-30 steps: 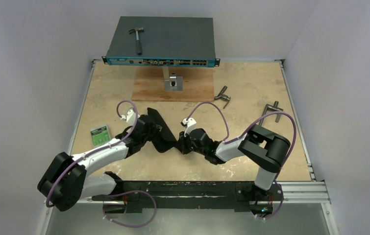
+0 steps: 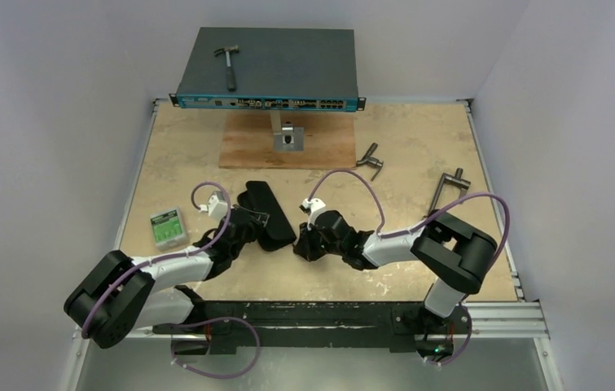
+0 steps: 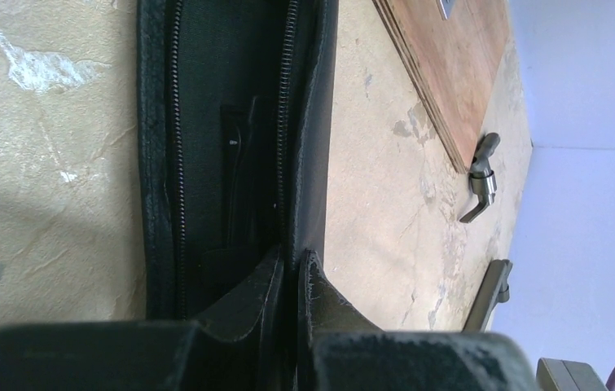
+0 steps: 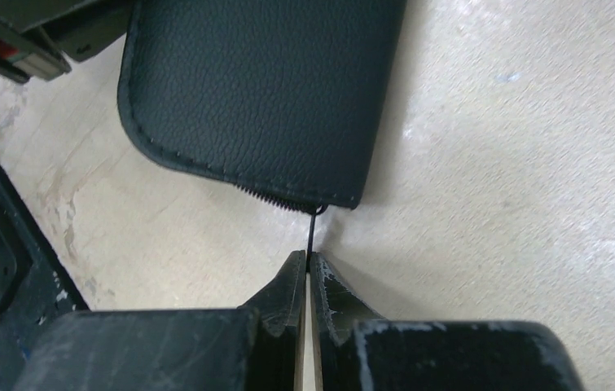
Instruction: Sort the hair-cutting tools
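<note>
A long black zip case (image 2: 271,213) lies at the table's middle. In the left wrist view the case (image 3: 230,49) gapes open lengthwise, with zipper teeth along both edges and a dark, hard-to-identify shape inside. My left gripper is shut on the raised edge of the case's cover. At the case's near end, in the right wrist view, a thin dark zipper pull (image 4: 312,232) hangs from the corner. My right gripper is shut with that pull's end between its fingertips. No loose cutting tools show.
Left of the case sits a clear box with a green label (image 2: 169,229). Metal tools (image 2: 371,161) lie at the right. At the back, a rack unit (image 2: 275,69) with a hammer (image 2: 229,68) stands above a wooden board (image 2: 243,147). The near middle is bare.
My left gripper has shifted slightly toward the near side, and the case looks wider at its far left. My right gripper has moved a little toward the table's near edge.
</note>
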